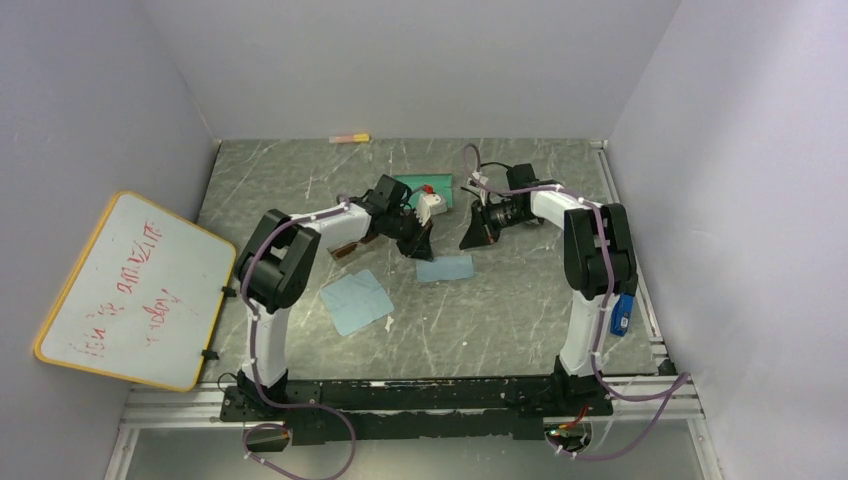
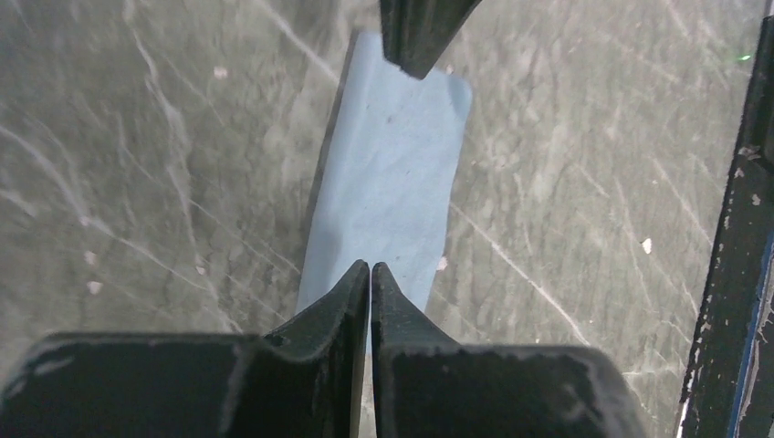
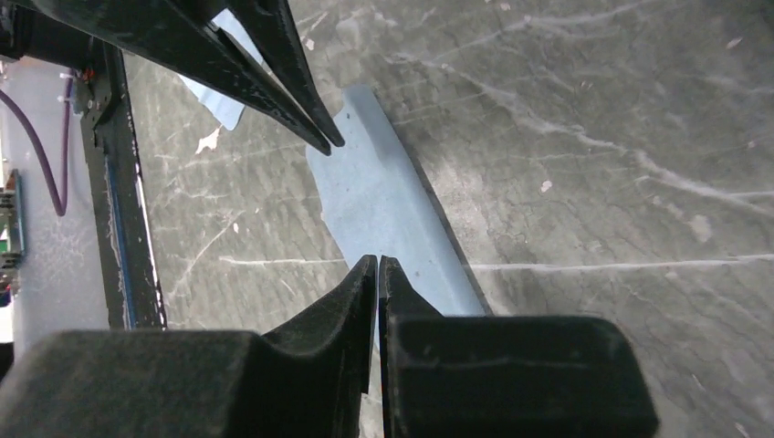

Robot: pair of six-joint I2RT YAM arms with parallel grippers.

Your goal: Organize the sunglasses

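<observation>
A folded light blue cloth lies flat on the grey table, below and between my grippers. My left gripper is shut over its left end, fingertips together, nothing visible between them. My right gripper hangs shut above the right side of the cloth, with nothing visible between its tips. Brown sunglasses lie left of my left gripper, partly under the arm. A green tray sits behind, partly hidden.
An open square blue cloth lies front left. A whiteboard leans at the far left, and a blue item is at the right edge. The front middle of the table is mostly clear.
</observation>
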